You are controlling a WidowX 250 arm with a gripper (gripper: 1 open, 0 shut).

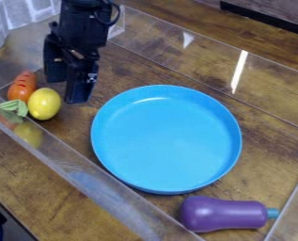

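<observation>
My black gripper hangs at the upper left with its fingers apart, just above and right of a yellow lemon and an orange carrot with a green top. A blue round plate lies empty in the middle. A purple eggplant toy with a teal stem lies at the lower right.
A clear plastic wall runs along the near left side of the wooden surface. The wood right of and behind the plate is bare.
</observation>
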